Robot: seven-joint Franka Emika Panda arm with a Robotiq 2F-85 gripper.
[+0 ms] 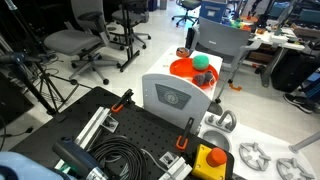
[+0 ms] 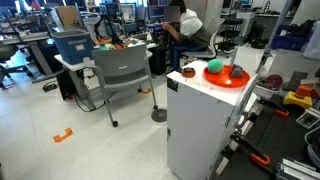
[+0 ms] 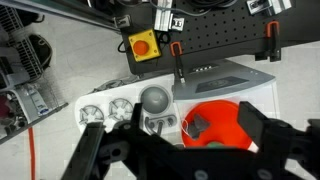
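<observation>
In the wrist view my gripper is open, its dark fingers spread wide at the lower left and lower right, with nothing visible between the tips. Below it lies a red-orange plate [image 3: 232, 119], partly covered by the right finger. A small grey item [image 3: 197, 126] sits at the plate's left side. From outside, the plate [image 1: 181, 68] rests on a white counter and carries a rounded green item [image 1: 200, 62] beside a dark grey one [image 1: 206, 77]. Neither exterior view has my gripper in it.
Close to the plate are a small sink [image 3: 155, 98] and toy stove burners [image 1: 250, 156]. A grey curved panel [image 1: 175, 96] rises at the counter's edge. There is a yellow box with an orange-red button [image 3: 140, 47]. Coiled black cable [image 1: 120, 158] fills part of the dark perforated base.
</observation>
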